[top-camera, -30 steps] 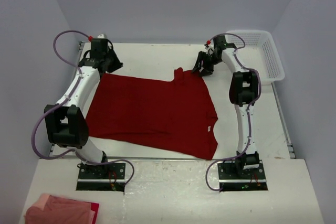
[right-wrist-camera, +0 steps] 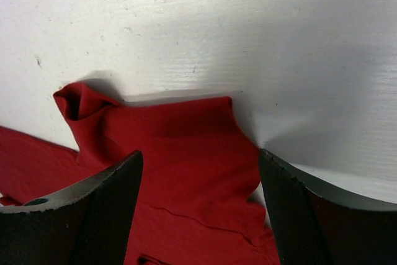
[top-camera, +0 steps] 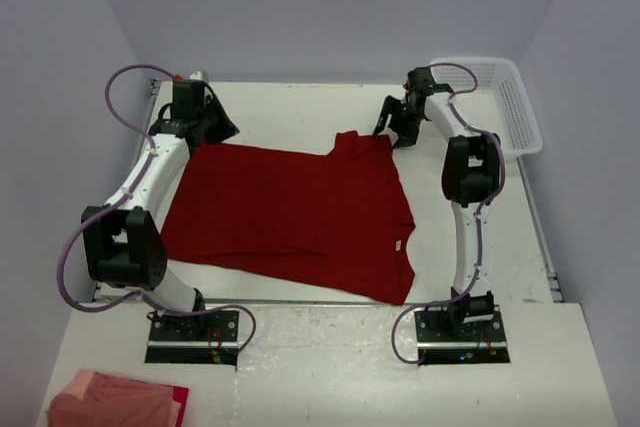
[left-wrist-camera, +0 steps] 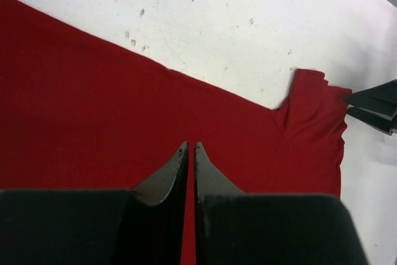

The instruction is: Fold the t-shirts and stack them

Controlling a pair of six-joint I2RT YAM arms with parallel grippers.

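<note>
A dark red t-shirt (top-camera: 280, 207) lies spread on the white table, its upper right corner bunched into a small fold (right-wrist-camera: 87, 107). Over its upper left edge hovers my left gripper (top-camera: 235, 131); in the left wrist view its fingertips stand almost together, just a narrow gap with nothing held between. My right gripper (top-camera: 387, 130) is at the upper right corner. Its fingers (right-wrist-camera: 115, 181) are wide apart in the right wrist view, astride the red cloth (right-wrist-camera: 192, 147) without gripping it. A white tag (top-camera: 398, 245) shows near the shirt's right side.
An empty-looking white basket (top-camera: 530, 132) stands at the back right, close behind the right arm. Folded pinkish-red cloth (top-camera: 110, 402) lies at the bottom left, off the table. Bare table (top-camera: 290, 107) shows along the back and right.
The right gripper has shifted slightly right, and the cloth corner beside it lies a little further right. The left gripper has moved slightly right. Most of the shirt lies unchanged.
</note>
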